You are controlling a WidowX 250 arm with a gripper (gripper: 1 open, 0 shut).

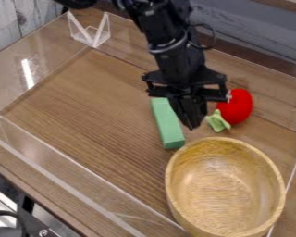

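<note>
The black arm reaches down from the top middle, and its gripper (188, 100) is shut, nothing seen between its fingers, above the tabletop. A green block (168, 127) lies just below and left of it. A red round object (236, 106) with a small green piece (216, 120) lies to the right, partly behind the gripper. A large tan bowl (225, 220) fills the lower right.
The wooden table (77, 120) is otherwise clear across the left and middle. A clear plastic holder (92, 31) stands at the top left. Dark cables lie at the lower left edge.
</note>
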